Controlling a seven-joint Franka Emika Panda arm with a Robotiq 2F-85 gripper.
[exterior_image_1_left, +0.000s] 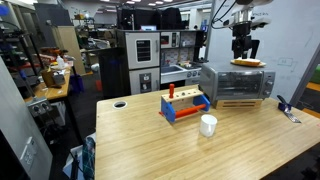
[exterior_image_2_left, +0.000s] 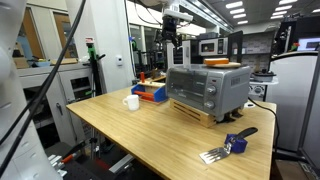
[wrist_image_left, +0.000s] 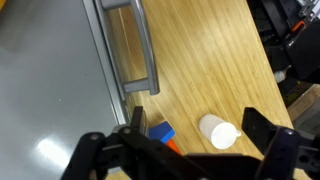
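My gripper (exterior_image_1_left: 242, 55) hangs high near the top of a silver toaster oven (exterior_image_1_left: 237, 83), its fingers open. In the wrist view the two dark fingers of the gripper stand wide apart, with nothing held between them. That view looks down on the oven's grey body (wrist_image_left: 55, 85) and its bar handle (wrist_image_left: 147, 45). A white mug (wrist_image_left: 215, 130) shows upright on the wooden table, well below the fingers. On top of the oven rests an orange item (exterior_image_2_left: 228, 67), which looks like food on a light dish.
A blue bin (exterior_image_2_left: 152, 93) with a red item stands behind the mug, beside the oven. A spatula (exterior_image_2_left: 214, 155) and a small blue object (exterior_image_2_left: 237, 143) lie at the table's near right. The table's left half (exterior_image_1_left: 140, 140) is mostly clear.
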